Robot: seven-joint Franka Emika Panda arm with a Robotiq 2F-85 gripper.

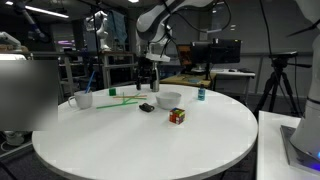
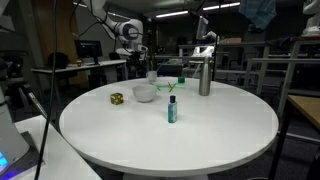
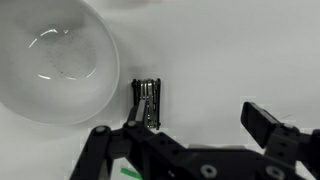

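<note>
Seen from above in the wrist view, my gripper is open, its two black fingers wide apart at the lower edge and mostly bare white table between them. A white bowl point(image 3: 50, 65) fills the upper left of that view. Just right of the bowl lies a small black object point(image 3: 146, 98), its lower end close to the left finger in the picture. In the first exterior view the black object point(image 1: 147, 107) rests on the table left of the bowl point(image 1: 168, 100). I cannot make out the gripper clearly in either exterior view.
A multicoloured cube point(image 1: 177, 116), a blue bottle point(image 1: 201, 95), a white mug point(image 1: 82, 99) and green sticks point(image 1: 125, 101) stand or lie around the round table. A tall metal bottle point(image 2: 205, 78) stands toward the far edge. Much of the table's near part is clear.
</note>
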